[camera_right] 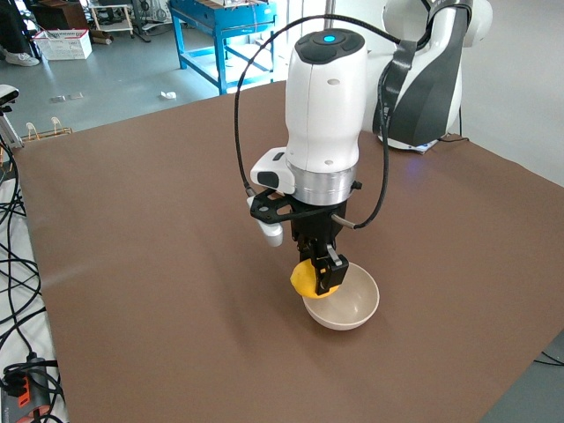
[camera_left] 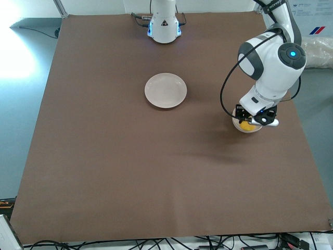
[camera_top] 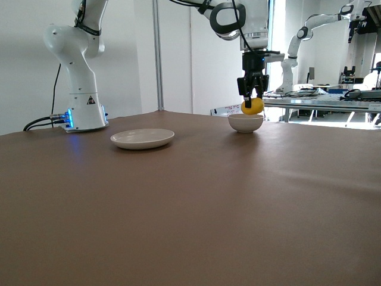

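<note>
My gripper [camera_top: 252, 100] is shut on a yellow round object [camera_top: 256, 106], held just over a small cream bowl [camera_top: 244, 123]. In the camera right view the object [camera_right: 305, 278] overlaps the far-left part of the bowl [camera_right: 352, 306]. In the camera left view it [camera_left: 247, 126] sits within the bowl's outline, partly hidden by the arm. A flat cream plate [camera_left: 165, 90] lies apart, toward the table's middle.
The brown table [camera_left: 156, 172] is mostly bare. My white arm's base [camera_top: 86, 114] stands at the table's back, with cables beside it. Cables and small devices run along the edge beyond the tabletop.
</note>
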